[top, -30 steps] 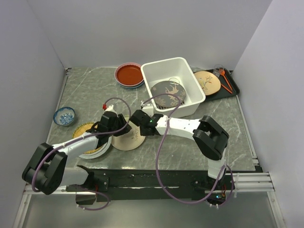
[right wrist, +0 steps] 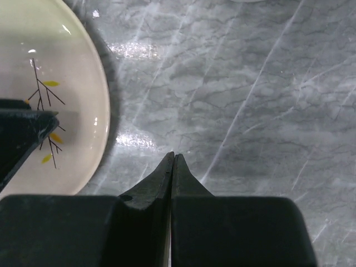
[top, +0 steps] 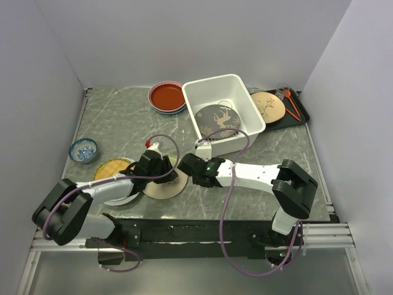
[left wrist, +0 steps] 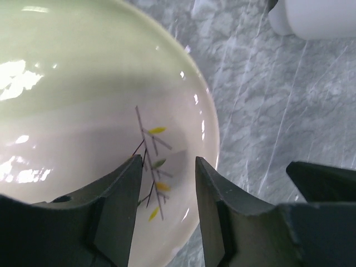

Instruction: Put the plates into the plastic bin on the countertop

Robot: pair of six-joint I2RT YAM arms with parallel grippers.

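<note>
A cream plate with a twig pattern (top: 161, 189) lies on the counter at front centre. My left gripper (top: 164, 169) stands open low over its right part, fingertips near the rim. My right gripper (top: 198, 172) is shut just right of that plate, over bare marble, nothing between its fingers. The white plastic bin (top: 193, 92) stands at the back, holding a grey deer-patterned plate (top: 212, 117). A yellow plate (top: 108, 168) on a white one lies at left, partly under the left arm.
Stacked red-brown plates (top: 166, 95) sit at back centre. A blue bowl (top: 83, 150) is at far left. A dark tray (top: 295, 120) at back right holds a beige plate (top: 268, 107) and orange utensils. The counter's right front is clear.
My right gripper has moved right, away from the cream plate's middle. My left gripper has moved slightly rightward and toward the front, over that plate.
</note>
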